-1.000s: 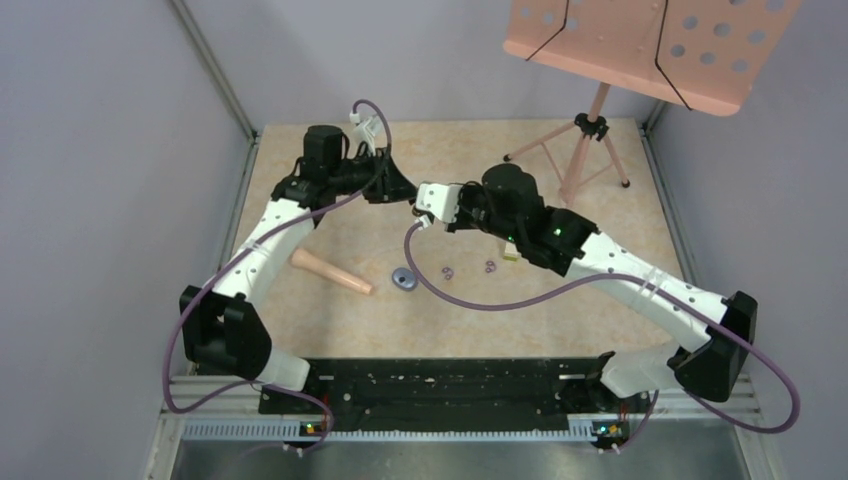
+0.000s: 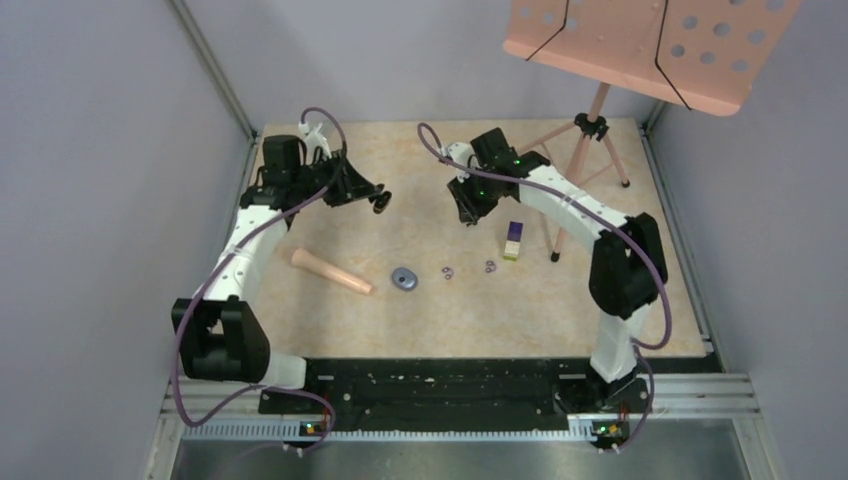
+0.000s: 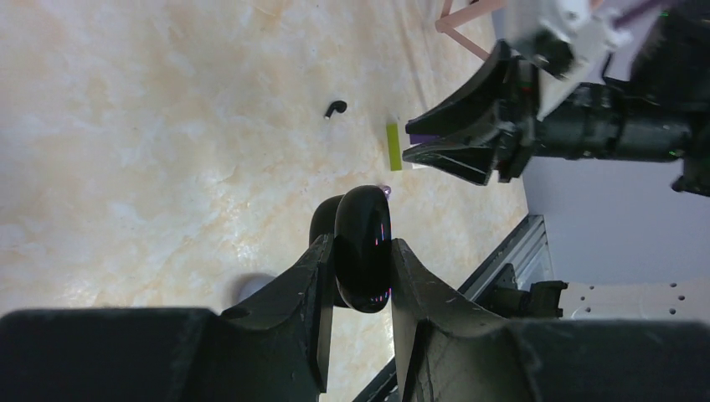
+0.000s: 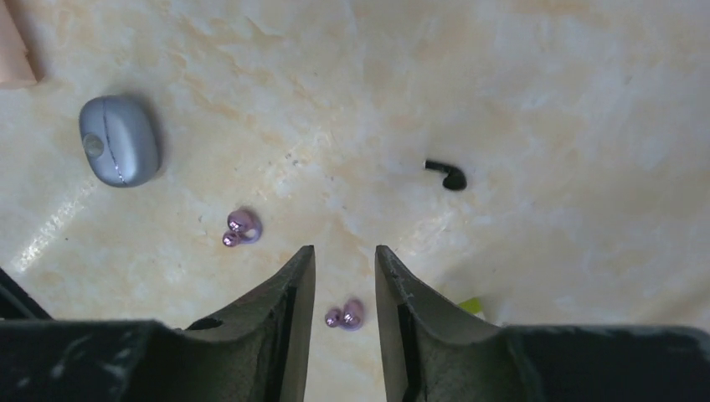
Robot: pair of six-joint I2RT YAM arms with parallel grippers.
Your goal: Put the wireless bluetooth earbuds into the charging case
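My left gripper (image 2: 372, 193) is shut on the black charging case (image 3: 362, 249), held in the air at the upper left of the table. A loose black earbud (image 4: 448, 174) lies on the table, in the middle right of the right wrist view. My right gripper (image 2: 466, 215) hangs above the table, pointing down, fingers part open with nothing between them, the earbud beyond its fingertips.
A grey mouse-like object (image 2: 404, 278), a pale roller (image 2: 330, 270), small purple pieces (image 4: 352, 314) and a colored block (image 2: 513, 240) lie about. A pink stand (image 2: 580, 160) occupies the back right.
The right arm has swung back and turned downward, away from the left gripper. The left gripper has drawn leftward with the case.
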